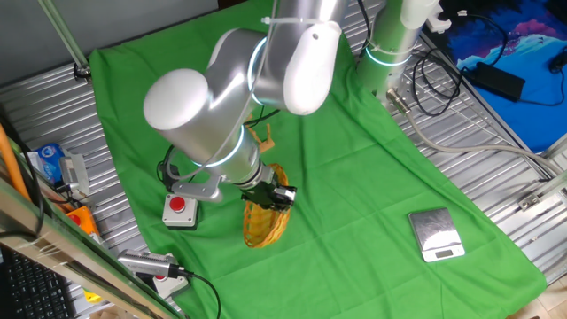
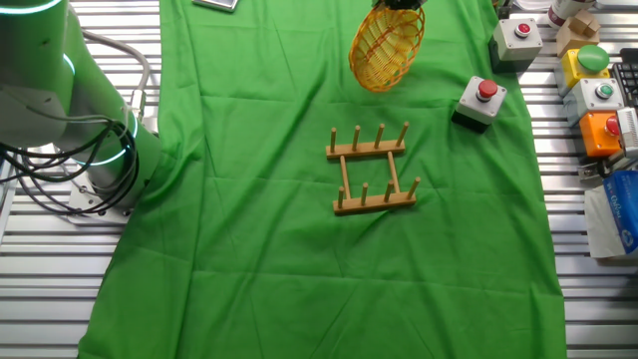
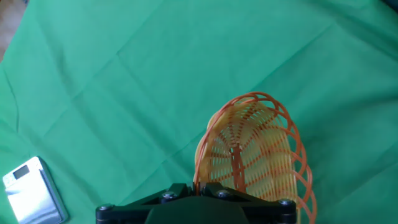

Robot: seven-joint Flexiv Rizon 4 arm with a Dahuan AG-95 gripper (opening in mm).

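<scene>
The woven yellow basket (image 1: pixel 266 224) is partly covered by the arm in exterior view 1. It also shows at the top of exterior view 2, where the basket (image 2: pixel 385 50) looks tilted. Seen from the wrist, its orange-brown looped rim stands right of the middle, and the basket's (image 3: pixel 255 146) left edge runs down to the fingertips. My gripper is shut there, with the rim between its fingers. Whether the basket's underside touches the cloth cannot be told.
A wooden peg rack (image 2: pixel 372 150) stands on the green cloth (image 2: pixel 269 259). A small silver scale (image 1: pixel 436 235) lies apart on the right. Red-button boxes (image 1: pixel 179 211) sit near the cloth's edge. Between basket and scale the cloth is clear.
</scene>
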